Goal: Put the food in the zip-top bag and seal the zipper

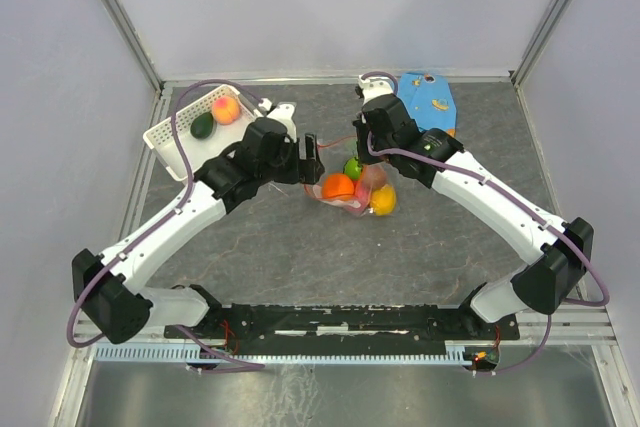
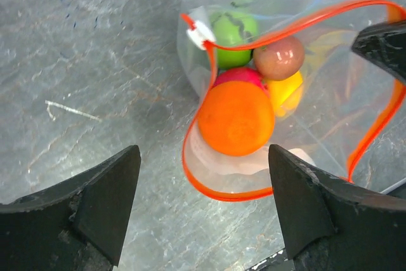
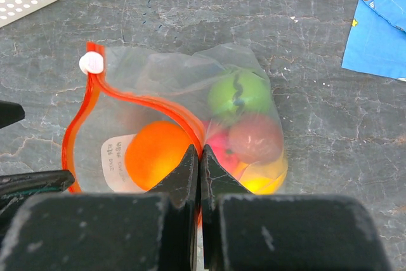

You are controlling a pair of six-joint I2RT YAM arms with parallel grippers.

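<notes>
The clear zip bag (image 3: 130,68) with an orange zipper holds an orange (image 2: 235,122), green fruit (image 2: 231,30), reddish fruit (image 2: 279,57), a pink item (image 3: 222,147) and a yellow item (image 3: 260,182). My left gripper stands open at the bag's left side, above its mouth, nothing between its fingers. My right gripper is shut on the bag's rim at the orange zipper. A peach (image 1: 225,110) and an avocado (image 1: 202,126) lie in the white basket (image 1: 157,137).
A blue cloth (image 1: 425,102) lies at the back right, behind the right arm. Bare grey table (image 1: 310,257) is free in front of the bag and to its left.
</notes>
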